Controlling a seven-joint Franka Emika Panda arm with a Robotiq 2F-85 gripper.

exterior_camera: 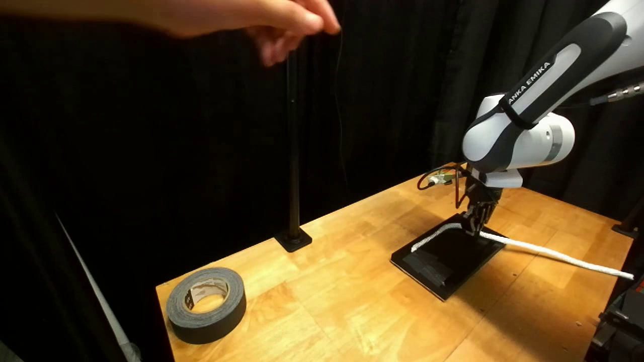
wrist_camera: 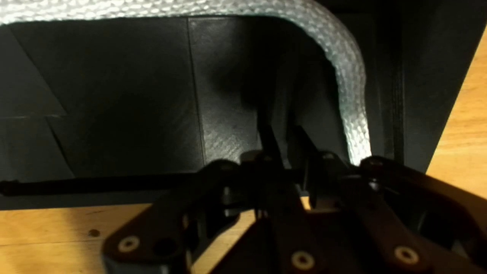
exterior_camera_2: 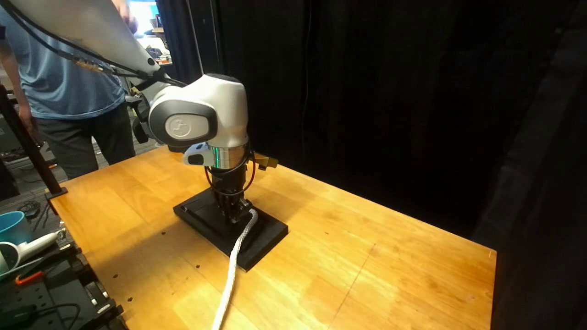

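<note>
A white braided rope (wrist_camera: pixel 255 7) lies bent across a black plate (wrist_camera: pixel 137 91). In the wrist view it curves down on the right and passes out of sight behind my right-hand finger linkage. My gripper is low over the plate, its two fingers close together with a narrow gap. Only dark surface shows between the tips; whether any rope is caught there is hidden. From the side, the rope (exterior_camera: pixel 555 253) comes out on both sides of the gripper (exterior_camera: pixel 472 231), and its long end runs off the plate over the table.
A grey tape roll (exterior_camera: pixel 208 304) sits at the table's far-left corner, and a black post base (exterior_camera: pixel 293 240) stands on the rear edge. A person's hand (exterior_camera: pixel 290 24) is in the air at upper left. The table's middle is clear.
</note>
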